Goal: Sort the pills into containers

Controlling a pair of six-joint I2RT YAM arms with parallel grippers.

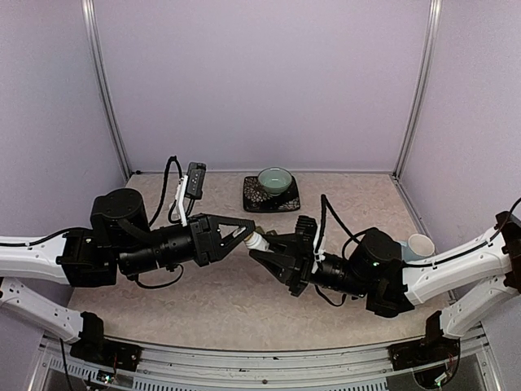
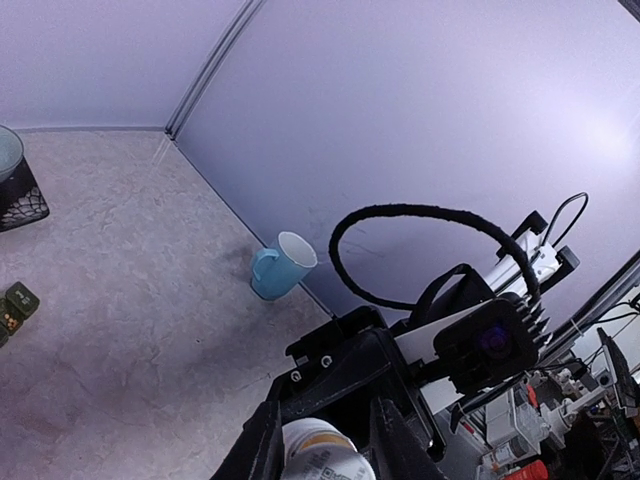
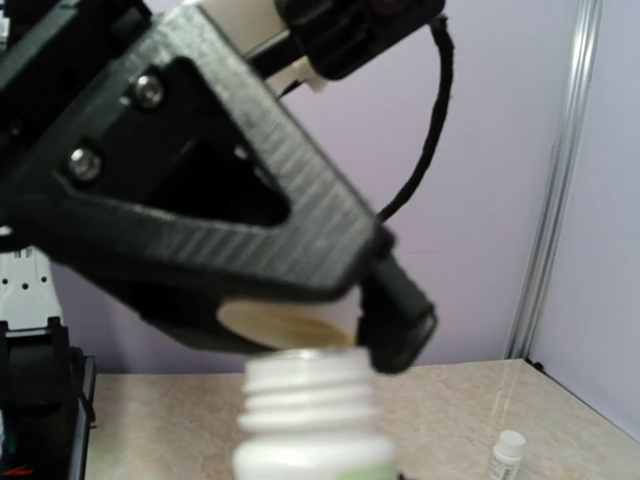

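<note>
Near the middle of the top view, my right gripper (image 1: 260,248) is shut on a white bottle (image 1: 256,241), which leans toward the left arm. In the right wrist view, its threaded neck is uncovered at the top. Just above that mouth, my left gripper (image 1: 247,231) is shut on a white cap whose tan underside shows in the right wrist view. Cap and mouth are very close; whether they touch, I cannot tell. Behind the arms, the green pill organizer (image 2: 20,300) lies on the table, mostly hidden from above.
At the back, a green bowl (image 1: 275,180) sits on a black patterned tray (image 1: 251,203). A blue mug (image 2: 283,268) stands by the right wall. Another small white bottle (image 3: 506,456) is on the table in the right wrist view. The front of the table is clear.
</note>
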